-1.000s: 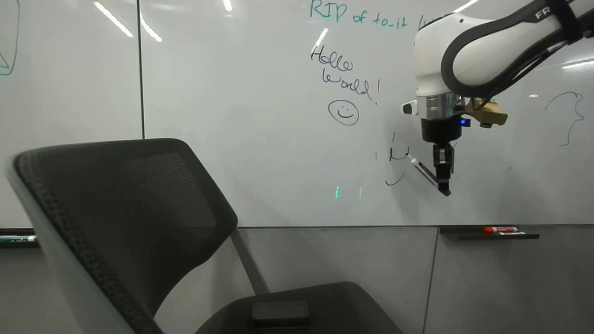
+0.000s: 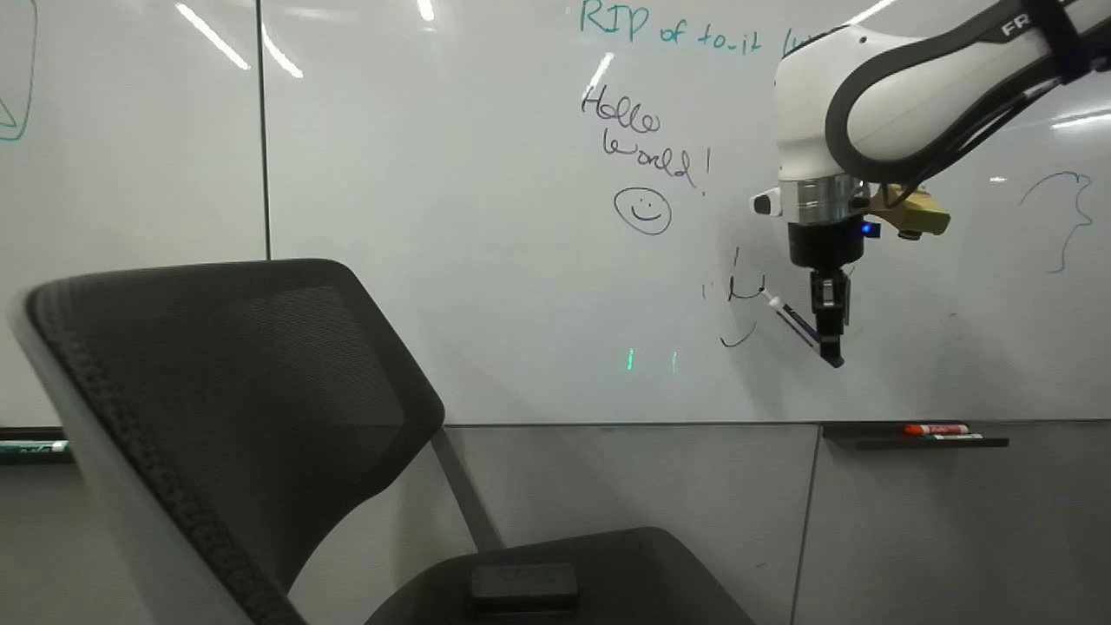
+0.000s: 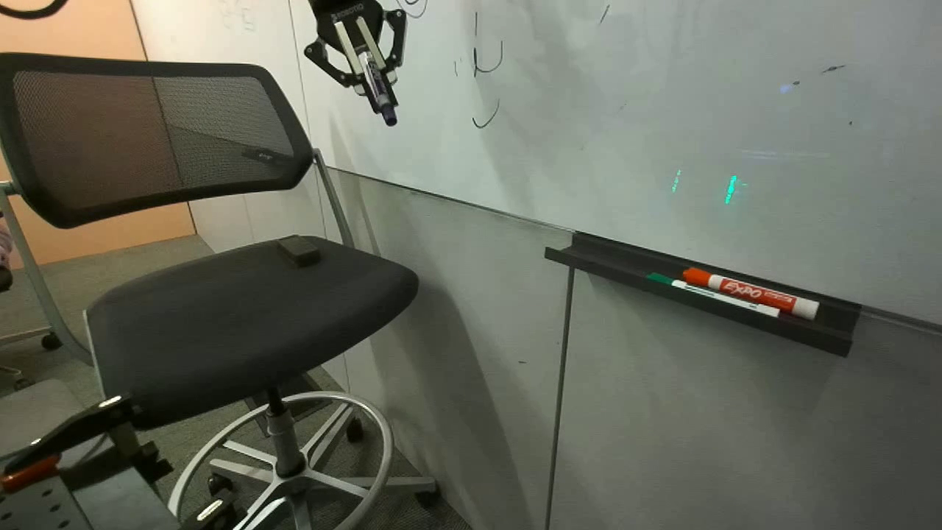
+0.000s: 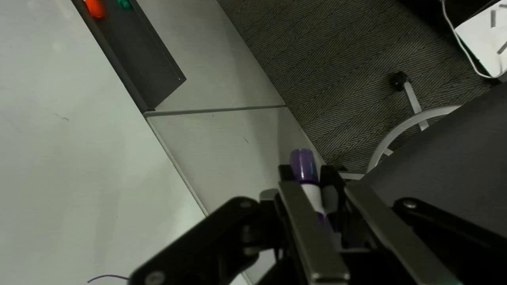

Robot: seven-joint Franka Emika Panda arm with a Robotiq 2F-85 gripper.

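Note:
A slim marker (image 3: pixel 375 81) with a dark purple end is held between the fingers of my gripper (image 3: pixel 369 75), which is shut on it. From the side, the marker (image 2: pixel 794 319) slants up and left out of my gripper (image 2: pixel 830 338), its pale end in front of the whiteboard (image 2: pixel 469 260). Whether that end touches the board cannot be told. In the wrist view the purple end (image 4: pixel 304 165) sticks out beyond the fingertips. Several short dark strokes (image 2: pixel 746 290) are on the board left of the gripper, below a smiley face (image 2: pixel 642 210) and "Hello World!" writing.
A black tray (image 3: pixel 565 257) under the board holds an orange Expo marker (image 3: pixel 751 291) and a white-and-green one (image 3: pixel 724 299). An office chair (image 3: pixel 238 309) stands close to the wall, a black block (image 3: pixel 298 251) on its seat. Board space right of the strokes is mostly clear.

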